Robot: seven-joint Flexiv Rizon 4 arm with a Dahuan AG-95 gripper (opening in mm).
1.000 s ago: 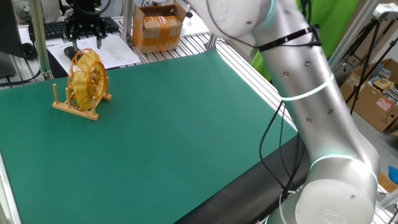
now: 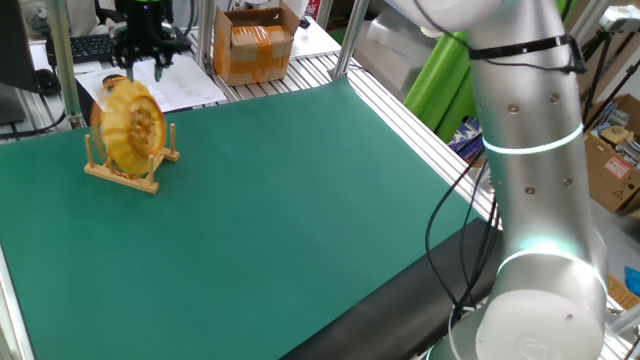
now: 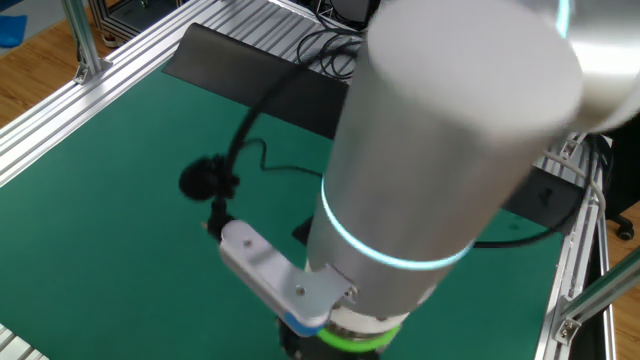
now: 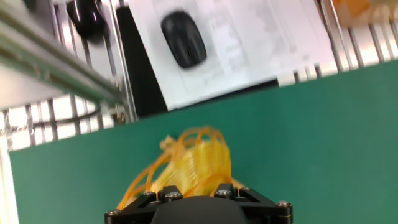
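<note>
A yellow woven basket (image 2: 133,128) with an orange rim and handle stands on edge in a small wooden rack (image 2: 122,180) at the back left of the green table. It is blurred and leans differently from the rack's posts. Behind and above it my gripper (image 2: 145,72) points down, its two fingers apart and nothing visible between them. In the wrist view, the basket (image 4: 202,163) lies just beyond the spread fingertips of the gripper; whether they touch it cannot be told there. The second exterior view hides basket and rack.
Behind the table edge lie white papers (image 4: 249,43) with a black mouse (image 4: 183,39). A cardboard box (image 2: 254,45) stands at the back, and a metal post (image 2: 62,60) rises at the back left corner. The middle of the green table (image 2: 270,210) is clear.
The basket has shifted in the rack and now blurs, its handle swung to the left. My gripper has moved slightly right, staying open; the arm's upper links have swung right.
</note>
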